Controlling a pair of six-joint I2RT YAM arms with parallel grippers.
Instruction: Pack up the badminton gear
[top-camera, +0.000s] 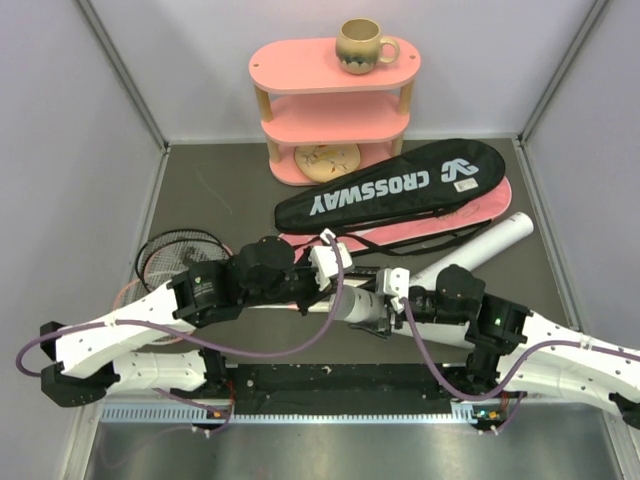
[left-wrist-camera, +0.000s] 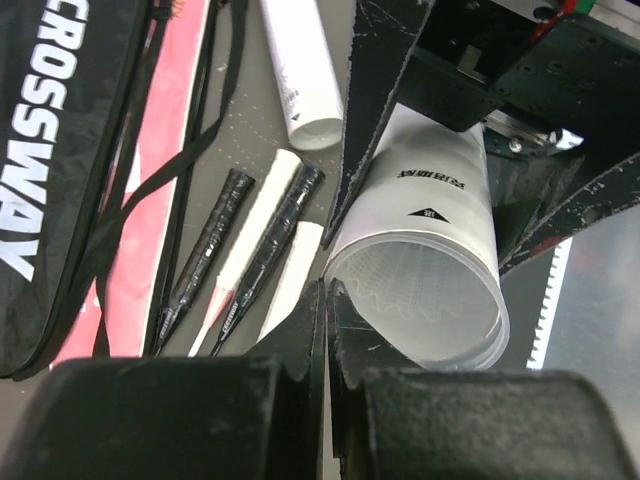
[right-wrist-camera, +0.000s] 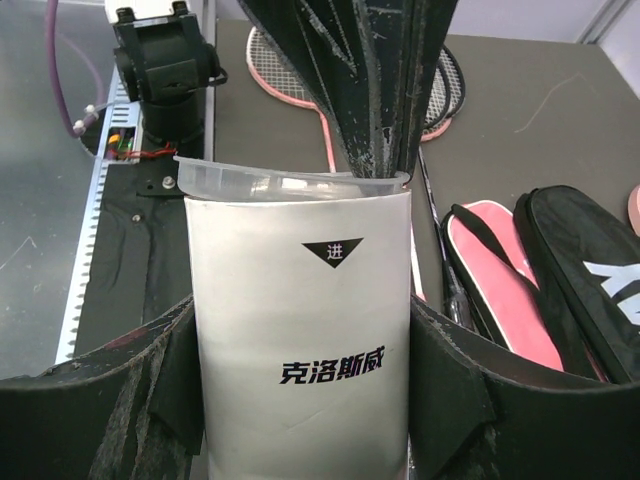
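A white shuttlecock tube (right-wrist-camera: 300, 330) is held up between the fingers of my right gripper (top-camera: 376, 312), which press on both sides. Its clear plastic rim (left-wrist-camera: 503, 325) faces my left arm, and a pale, netlike form shows inside the mouth. My left gripper is shut, its tips touching the rim's edge; whether the rim is pinched between them is hard to see. Four rackets (top-camera: 185, 258) lie at the left, with handles (left-wrist-camera: 207, 240) running below the arms. Behind them lie the black CROSSWAY bag (top-camera: 400, 192) and a pink bag (top-camera: 488, 207).
Another white tube (top-camera: 500, 240) rests on the floor at the right, partly hidden by the right arm. A pink shelf (top-camera: 310, 65) with a mug (top-camera: 358, 45) stands at the back. Bare floor shows at back left.
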